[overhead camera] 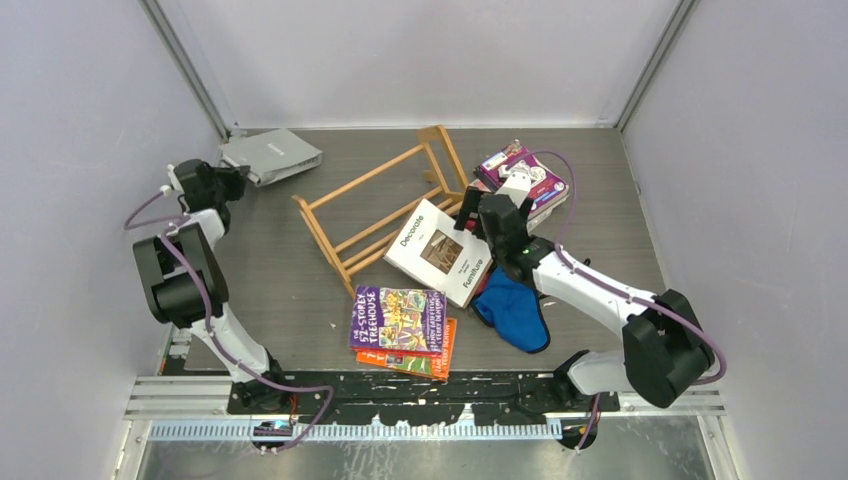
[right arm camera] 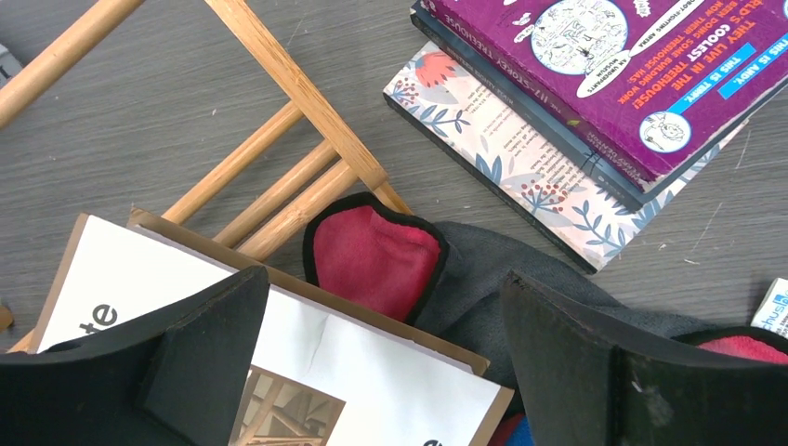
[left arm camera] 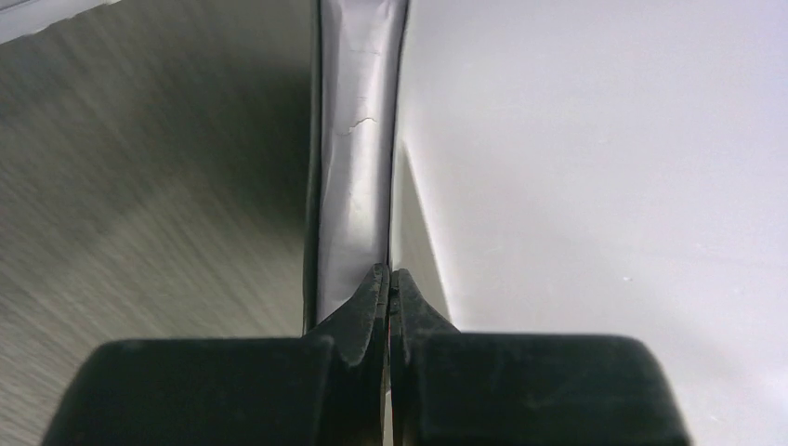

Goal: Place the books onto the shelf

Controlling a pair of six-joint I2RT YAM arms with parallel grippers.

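Note:
A grey file (overhead camera: 275,152) lies near the back left, tilted up somewhat on its left side. My left gripper (overhead camera: 243,173) is at that left side; in the left wrist view its fingertips come together on the edge beside the silver spine (left arm camera: 358,139). Above the white book (overhead camera: 440,250) titled Decorate, my right gripper is open and holds nothing. That book leans on a wooden rack (overhead camera: 375,215). A purple book (overhead camera: 400,318) rests on an orange book (overhead camera: 448,350) at the front. Purple books (overhead camera: 535,180) are piled over a floral book (right arm camera: 520,158) at back right.
A blue glove (overhead camera: 515,312) with dark cloth and red patches lies between the white book and my right arm. White walls enclose the left, back and right. Bare table (overhead camera: 275,270) shows between the left arm and the rack.

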